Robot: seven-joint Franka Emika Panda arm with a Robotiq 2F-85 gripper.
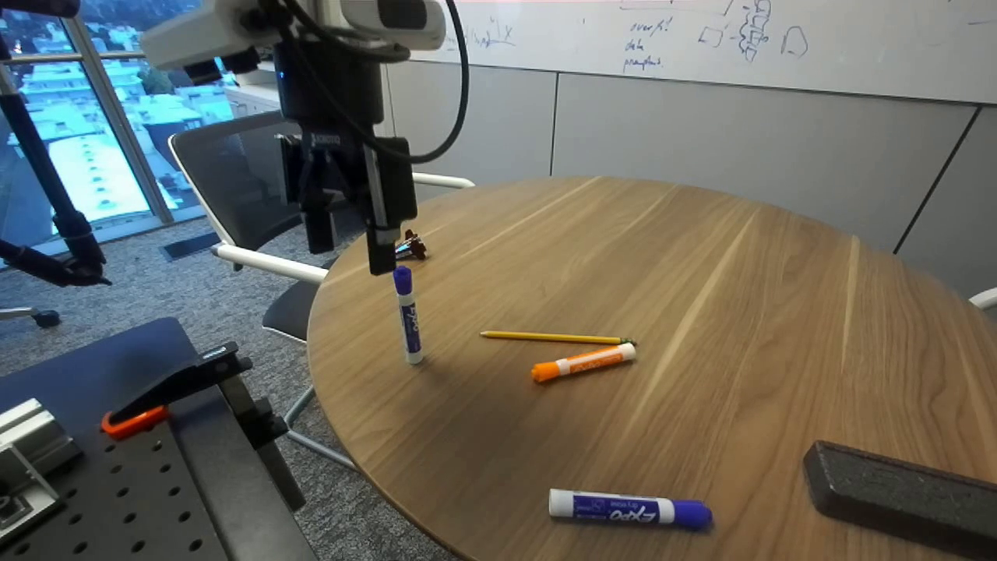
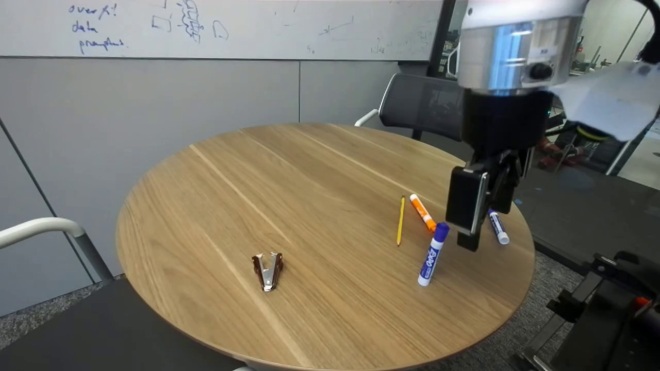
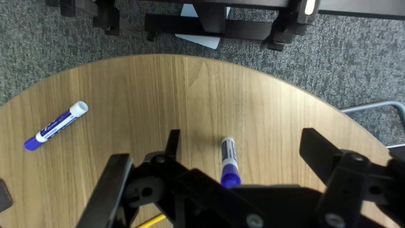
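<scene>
A blue-capped marker [image 1: 410, 322] stands upright on the round wooden table near its left edge. In the wrist view the same marker [image 3: 229, 155] shows below and between my spread fingers, its cap toward the camera. My gripper [image 1: 352, 257] hangs over the table's left side, open and empty, its fingertips about level with the marker's cap. From the other side, the gripper [image 2: 468, 234] appears close beside the standing marker [image 2: 432, 254]. Whether any finger touches the marker I cannot tell.
An orange marker [image 1: 585, 361] and a yellow pencil [image 1: 558, 337] lie mid-table. Another blue marker [image 1: 628, 509] lies near the front, with a dark eraser [image 1: 900, 499] to its right. A staple remover [image 2: 267, 271] rests apart. The table's far side is clear.
</scene>
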